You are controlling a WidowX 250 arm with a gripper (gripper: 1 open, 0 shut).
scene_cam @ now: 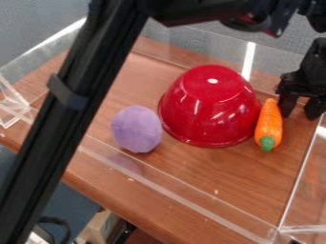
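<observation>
An upturned red bowl [209,105] sits on the wooden table in the middle of the view. An orange toy carrot [269,124] lies against its right side, green tip toward the front. A lilac, rounded object [136,129] rests left of the bowl. The black gripper [298,103] is at the far right edge, low beside the carrot's back end; whether its fingers are open or shut is unclear.
Clear plastic walls [299,229] border the wooden surface [166,191]. The black arm crosses the top and left of the view. Bare wood lies in front of the bowl and at the back left.
</observation>
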